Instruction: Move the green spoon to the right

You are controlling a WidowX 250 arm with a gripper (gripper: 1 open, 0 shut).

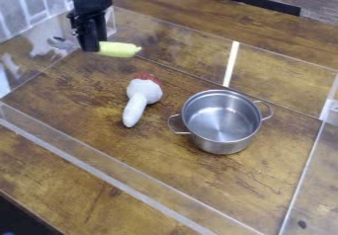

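The green spoon (119, 49) hangs above the table at the upper left, its pale green handle pointing right and its metal bowl at the left end. My black gripper (90, 45) is shut on it near where handle and metal meet. The fingertips are small and dark here, and part of the spoon is hidden behind them.
A white mushroom-like toy (141, 100) with red on its top lies on the wood, nearer the camera than the spoon. To its right stands an empty steel pot (222, 121) with two handles. Bare wooden table (172, 37) stretches across the back and right.
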